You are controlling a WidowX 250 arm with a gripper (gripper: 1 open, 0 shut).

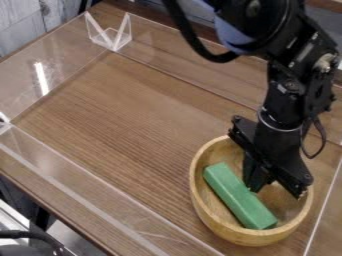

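Note:
A light tan round bowl [211,215] sits at the lower right of the camera view, holding a green oblong block [239,196] that lies on its left side. The black gripper [267,168] reaches down into the back right of the bowl, beside the block's upper end. Its fingertips are dark and overlap, so whether it is open or shut is hard to see, as is anything between them.
A clear wire-like stand [110,35] is at the back left of the wooden table [114,125]. The middle and left of the table are otherwise bare. Dark cables show at the lower left edge.

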